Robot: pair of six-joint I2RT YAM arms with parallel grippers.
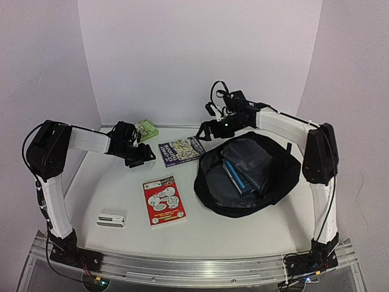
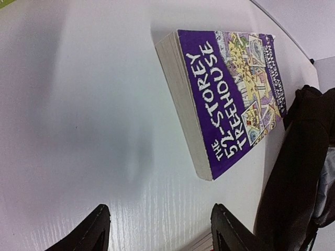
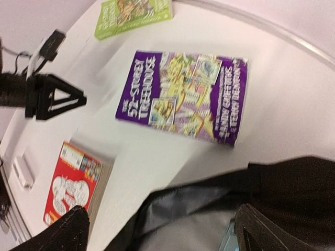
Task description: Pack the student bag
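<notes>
A purple book, "The 52-Storey Treehouse (image 1: 181, 151)", lies flat and cover up to the left of the black bag (image 1: 209, 196). The bag gapes open, and a blue item (image 1: 238, 177) shows inside it. My right gripper (image 1: 204, 132) hangs by the purple book's far right corner; in the right wrist view its fingers (image 3: 257, 230) are wide apart with nothing between them. To the left of that book is my left gripper (image 1: 149, 157), whose fingers (image 2: 95, 229) stand spread and empty above bare table. A red book (image 1: 164, 201) lies in front, and a green book (image 1: 146, 129) sits partly behind the left arm.
A small white case (image 1: 111, 220) rests at the front left. Bare table (image 1: 109, 185) stretches between it and the left arm. The bag fills the right side, its near rim clear of the table's front edge.
</notes>
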